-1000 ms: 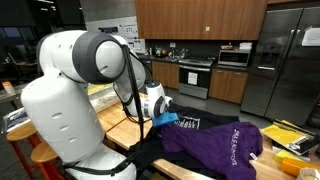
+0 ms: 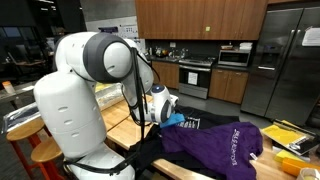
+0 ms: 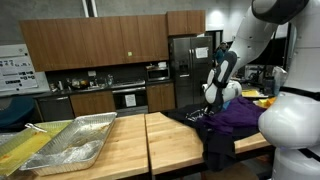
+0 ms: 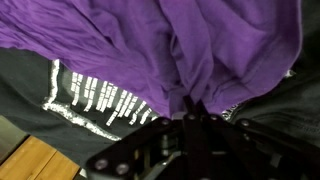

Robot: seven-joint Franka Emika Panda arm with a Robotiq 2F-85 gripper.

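A large purple cloth [image 2: 215, 145] lies crumpled over a black garment with white print [image 4: 100, 95]. In the wrist view, my gripper is down at the purple cloth [image 4: 140, 50], its fingers shut. A raised fold of the cloth runs straight to the fingertips, and creases gather there, so a pinch of it appears to be between them. The exact contact is dark and partly hidden by the fingers. From the side, the gripper [image 3: 208, 110] is low over the far part of the dark cloth heap.
A foil tray [image 3: 75, 140] stands on the wooden table [image 3: 175, 145], well away from the arm. Yellow items [image 2: 285, 135] lie at the far right. Bare wood is free between tray and cloths.
My arm and gripper have shifted slightly to the right and down in exterior view 1. The cloths look nearly the same.
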